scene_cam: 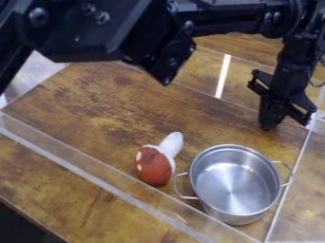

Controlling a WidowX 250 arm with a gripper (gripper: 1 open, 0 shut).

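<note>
My black gripper (272, 120) hangs low at the right side of the wooden table, behind and above a steel pot (235, 185) with two side handles. Its fingers look shut, with nothing visible between them. A red-and-white plush mushroom (155, 165) lies on its side left of the pot, its white stem pointing away from the near edge.
A clear plastic rail (95, 177) runs along the near edge, and another border stands at the right. The left of the table (89, 114) is bare. The arm's dark links cover much of the top of the view.
</note>
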